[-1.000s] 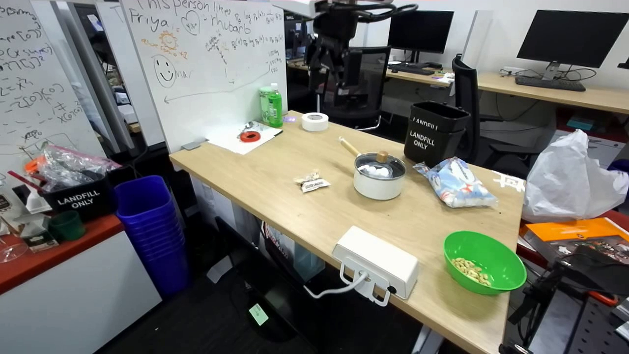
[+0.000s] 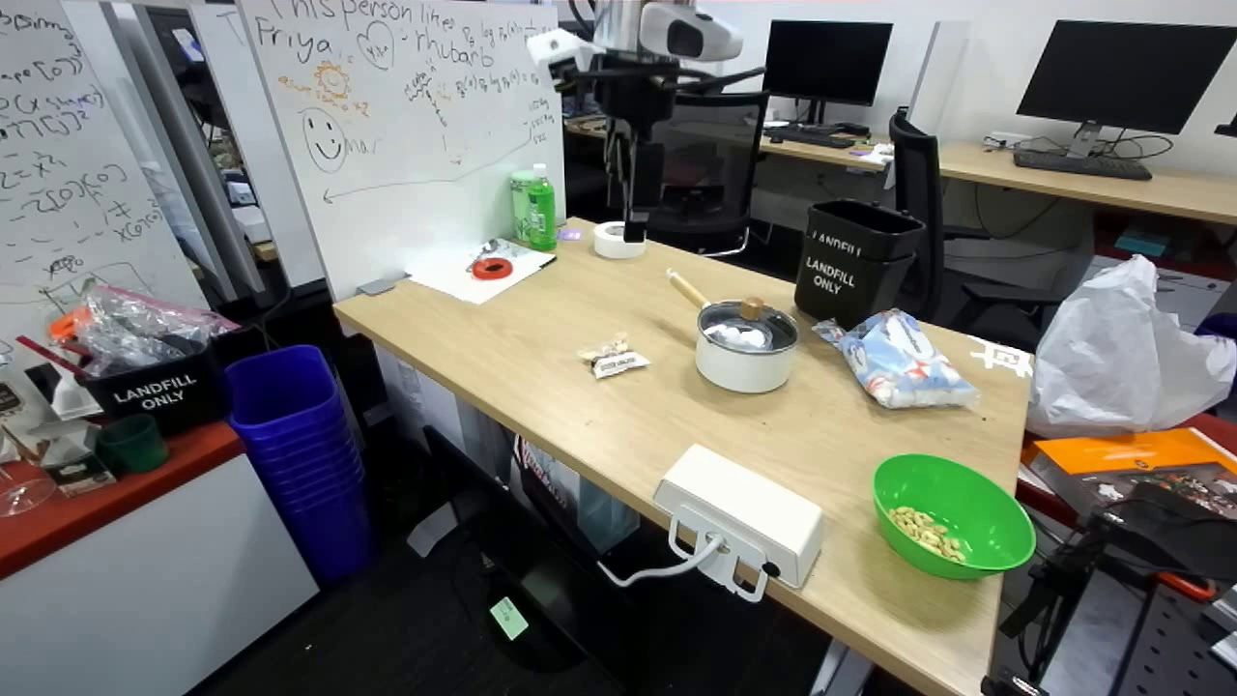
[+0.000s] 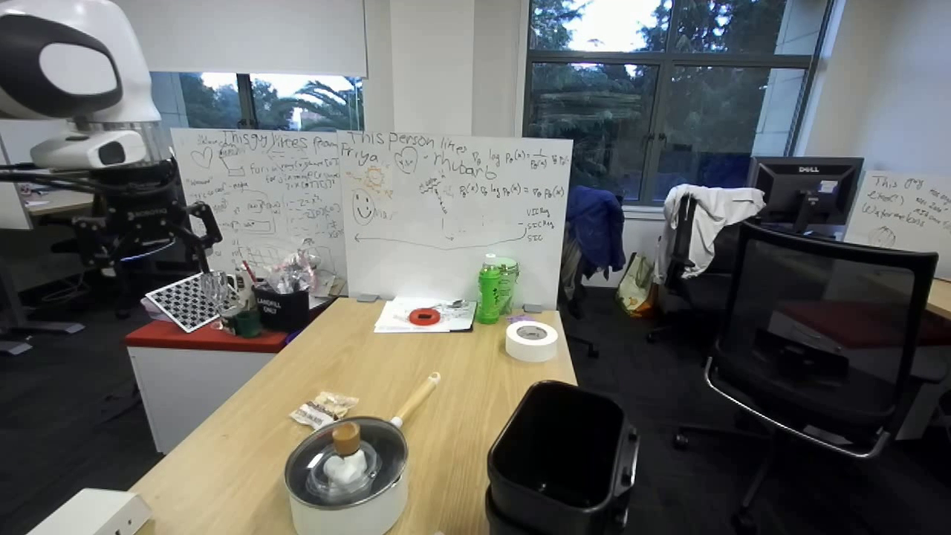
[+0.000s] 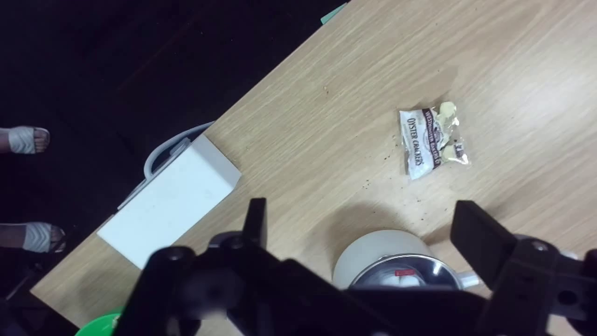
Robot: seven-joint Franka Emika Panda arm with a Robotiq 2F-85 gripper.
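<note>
My gripper is open, its two dark fingers (image 4: pixel 256 222) wide apart with nothing held. In exterior view 1 it hangs well above the table. A small clear-and-white oyster cracker packet (image 4: pixel 420 143) lies flat on the wood, apart from the fingers. Close to it stands a white pot (image 2: pixel 743 366) with a glass lid (image 3: pixel 345 472), a wooden knob and a pale handle; white things show through the lid. In the wrist view the gripper hides part of this pot. A green bowl (image 2: pixel 983 510) with beige pieces inside sits near the table's front right corner.
A white box (image 2: pixel 742 510) with a cable sits on the near edge. Behind the pot are a blue-white bag (image 2: pixel 905 362) and black bins (image 2: pixel 852 273). White tape (image 2: pixel 618 240), a red ring (image 2: pixel 492 268) and a green bottle (image 2: pixel 541 213) are at the far end. Much of the tabletop's left side is clear.
In exterior view 1 the gripper has shifted left and lower, and it is turned differently. The objects on the table stay where they were.
</note>
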